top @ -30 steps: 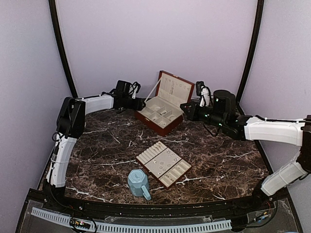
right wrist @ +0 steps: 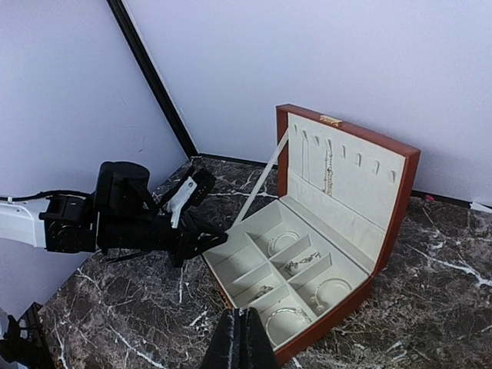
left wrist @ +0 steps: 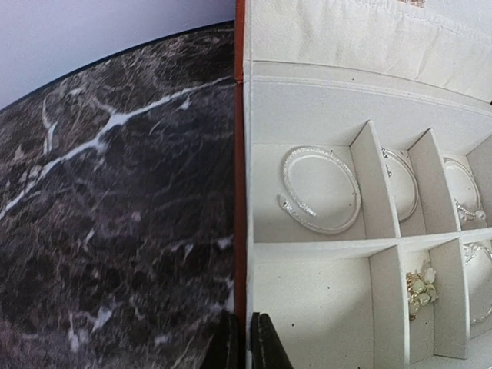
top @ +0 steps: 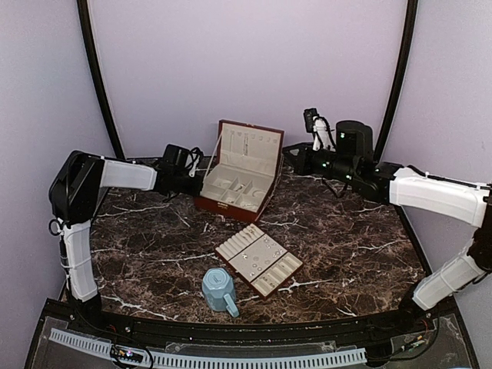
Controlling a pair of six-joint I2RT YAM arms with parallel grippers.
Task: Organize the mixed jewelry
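Note:
The red-brown jewelry box (top: 224, 209) stands with its lid up on the dark marble table. In the left wrist view my left gripper is shut on the box's left side wall (left wrist: 244, 192). A bracelet (left wrist: 323, 223) lies in one compartment, while the compartment in front of it is empty. Further compartments hold more bracelets and a beaded piece (left wrist: 420, 290). A necklace (right wrist: 329, 165) hangs inside the lid. To the right of the box, my right gripper is raised above the table, shut with nothing between its fingers.
In front of the box lies a jewelry tray (top: 247, 270) with ring rolls, a flat panel with small pieces, and compartments. A light blue mug (top: 218, 289) stands at the tray's front left. The table is free on both sides.
The box has moved left and toward the front with my left gripper. My right gripper has risen and shifted slightly left.

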